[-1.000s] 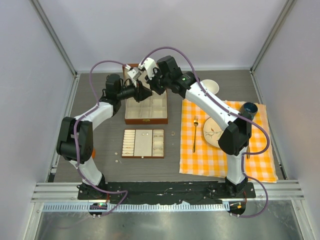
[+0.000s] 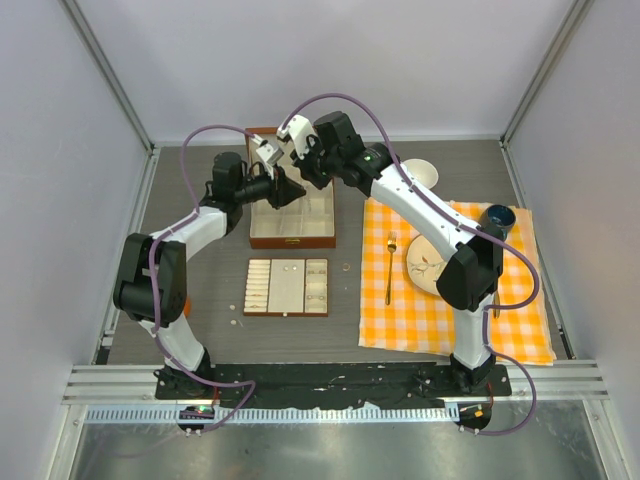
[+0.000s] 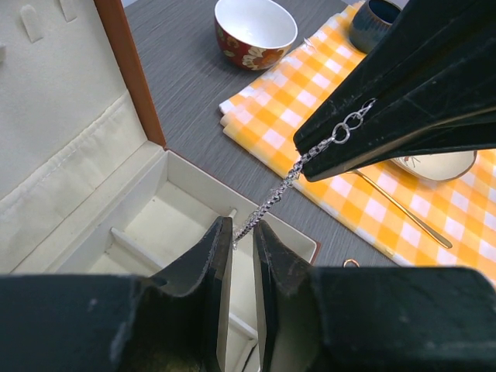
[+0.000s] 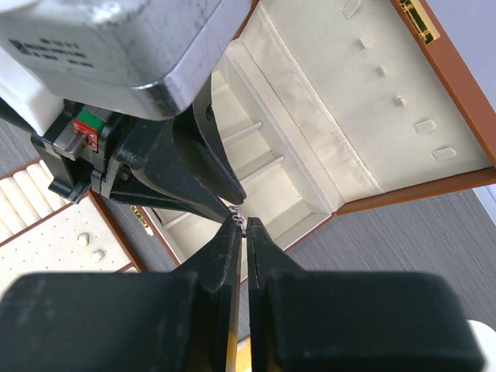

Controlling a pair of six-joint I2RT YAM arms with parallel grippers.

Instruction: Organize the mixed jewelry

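A silver chain stretches between my two grippers over the open jewelry box. In the left wrist view it runs from the tips of my left gripper up to my right gripper's black fingers. My right gripper is shut on it, as the right wrist view shows. My left gripper's fingertips are close together around the chain's lower end; whether they grip it is unclear. Below them lie the box's empty-looking cream compartments. The smaller tray with ring rolls and compartments sits in front of the box.
A checkered cloth on the right holds a plate, cutlery and a dark cup. A bowl stands behind it. A few small pieces lie loose on the grey table, left and right of the tray.
My left gripper has shifted very slightly over the box during the last second. The right arm looks unmoved.
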